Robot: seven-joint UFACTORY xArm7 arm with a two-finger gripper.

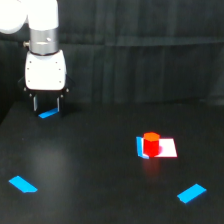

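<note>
My gripper [46, 103] hangs at the back left, pointing down below the white arm. Its two dark fingers stand apart, and nothing shows between them. A flat blue piece [48, 113] lies on the table just under the fingertips; whether they touch it, I cannot tell. Well off to the right and nearer the camera is a red block [151, 144]. White-pink paper [167, 148] shows at the block's right side, and a blue strip [139, 146] shows at its left.
Two more flat blue pieces lie on the dark table, one [22, 184] at the front left and one [191, 193] at the front right. Dark curtains [130, 60] close off the back. The table's middle is bare.
</note>
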